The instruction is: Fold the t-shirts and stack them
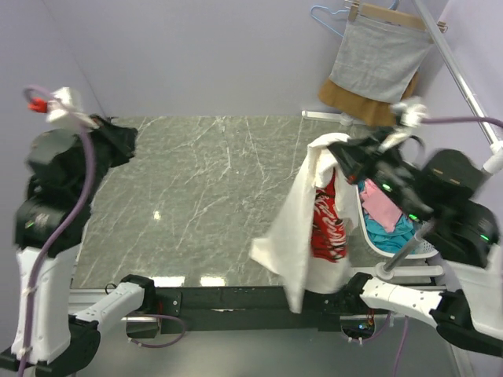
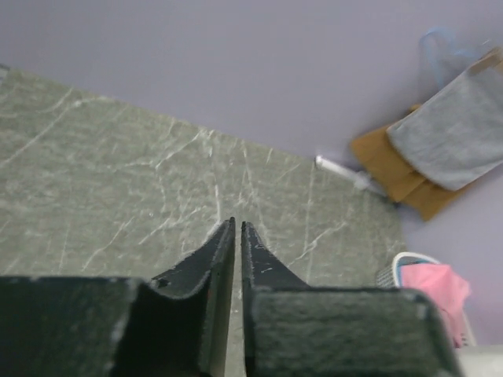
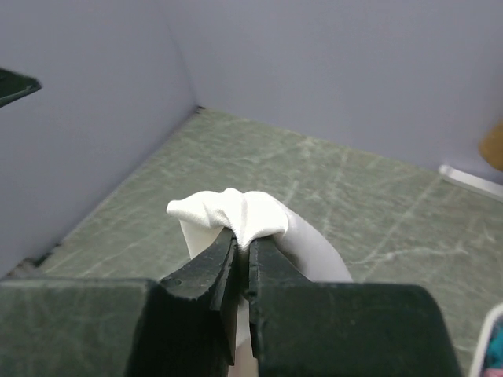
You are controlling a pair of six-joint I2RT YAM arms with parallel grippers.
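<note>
A white T-shirt (image 1: 284,236) with a red Coca-Cola print (image 1: 327,224) hangs from my right gripper (image 1: 350,157) over the front right of the table. In the right wrist view, the right fingers are shut on bunched white cloth (image 3: 228,206). My left gripper (image 1: 118,137) is raised at the left, apart from the shirt; in the left wrist view its fingertips (image 2: 224,239) are close together, with no cloth seen between them.
The marble table (image 1: 189,204) is bare on the left and middle. A basket (image 1: 424,247) of pink and blue clothes is at the right. Garments (image 1: 365,55) hang on hangers at the back right, beside a metal rail (image 1: 464,78).
</note>
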